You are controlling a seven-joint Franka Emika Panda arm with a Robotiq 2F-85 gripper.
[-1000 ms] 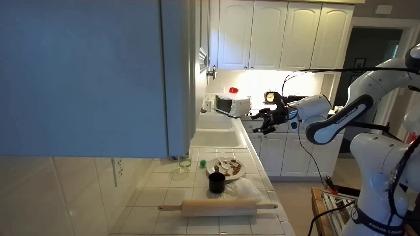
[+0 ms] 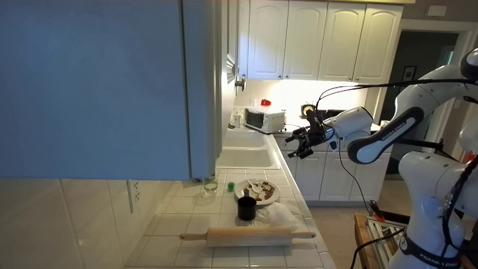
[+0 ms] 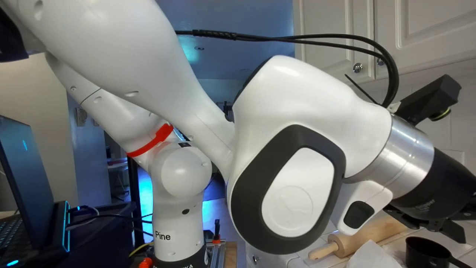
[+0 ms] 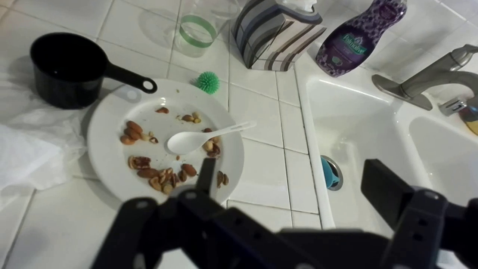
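Observation:
In the wrist view my gripper stands open, its two dark fingers wide apart with nothing held between them. Exterior view 1 shows the gripper (image 2: 292, 147) in the air, to the right of the counter's front edge. On the counter lies a white plate (image 4: 105, 148) bearing several nuts (image 4: 163, 179) and a white plastic spoon (image 4: 186, 142). A black measuring cup (image 4: 67, 85) stands beside the plate, its handle reaching over the rim. Close to the far rim sits a green spiky ball (image 4: 208, 82). A clear glass with a green band (image 4: 197, 31) is farther back.
A white double sink (image 4: 354, 121) with a faucet (image 4: 430, 76) lies to the right. Behind stand a striped tissue box (image 4: 273, 36) and a purple soap bottle (image 4: 358, 38). A crumpled white bag (image 4: 36, 152) and a rolling pin (image 2: 248, 236) occupy the counter's near end.
My gripper has tipped downward and shifted slightly in exterior view 1. The things on the counter stay where they were.

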